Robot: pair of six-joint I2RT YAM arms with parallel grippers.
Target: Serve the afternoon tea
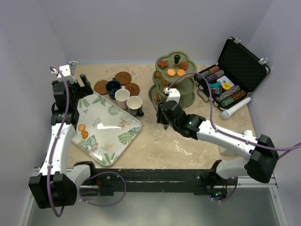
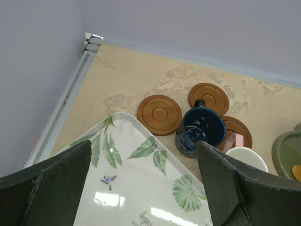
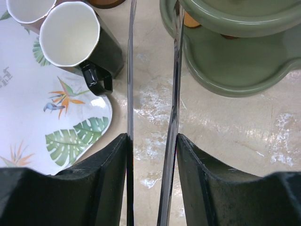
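A green tiered stand [image 1: 175, 63] holds biscuits at the back centre. My right gripper hangs at its left edge, part open, holding long metal tongs that reach between the stand and a cream-and-black mug [image 3: 69, 37], nothing visible between the tongs' tips. My left gripper is open above the upper left of the leafy white tray [image 1: 107, 129], which has small orange items [image 1: 84, 134] on it. A dark blue mug [image 2: 197, 132], a pink mug [image 1: 122, 96] and wooden coasters [image 2: 159, 113] stand behind the tray.
An open black case of chips [image 1: 228, 89] lies at the back right, with a white cylinder [image 1: 235, 107] beside it. The front centre-right of the table is clear.
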